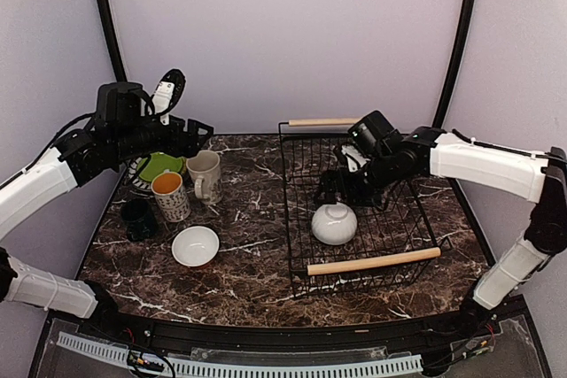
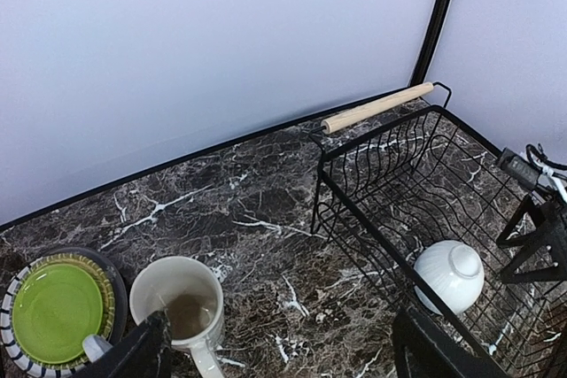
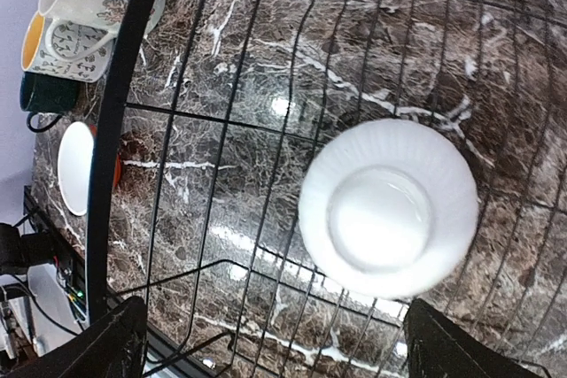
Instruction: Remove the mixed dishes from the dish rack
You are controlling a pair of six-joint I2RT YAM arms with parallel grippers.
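Observation:
Inside the black wire dish rack (image 1: pixel 286 201) a white bowl (image 1: pixel 334 224) rests upside down, its foot ring facing up in the right wrist view. My right gripper (image 1: pixel 350 190) is just behind and above the bowl. Its fingers (image 3: pixel 452 347) are spread wide, with no grip on the bowl. Over on the left, my left gripper (image 1: pixel 197 137) hovers near the tall white mug (image 1: pixel 205 172), fingers (image 2: pixel 142 351) apart and holding nothing. Unloaded dishes stand left of the rack: a patterned mug (image 1: pixel 172 197), a dark mug (image 1: pixel 138 219), a small white dish (image 1: pixel 195 246) and a green plate (image 1: pixel 160 165).
Wooden handles (image 1: pixel 374 261) cross the rack's front and back. Apart from the bowl, no dish shows in the rack. Bare marble counter (image 1: pixel 252 219) lies between the rack and the mugs.

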